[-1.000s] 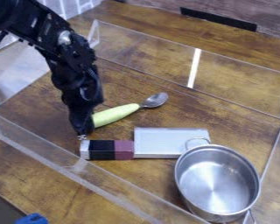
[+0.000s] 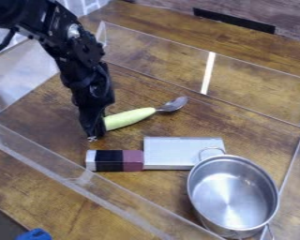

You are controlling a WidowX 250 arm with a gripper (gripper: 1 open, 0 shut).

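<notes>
My black gripper (image 2: 93, 127) reaches down at the left of the board, its fingertips at the left end of a spoon's pale green, long handle, and seemingly closed on it; the contact is partly hidden. The spoon's metal bowl is at that handle's right end.
Below is a cleaver with a dark and maroon handle (image 2: 125, 160) and a silver blade (image 2: 178, 150). A steel pot (image 2: 232, 192) stands at lower right. Clear barriers edge the wooden table (image 2: 228, 112), whose back middle is clear. A blue item (image 2: 34, 234) sits at bottom left.
The gripper has shifted very slightly, and the spoon has moved a little to the right.
</notes>
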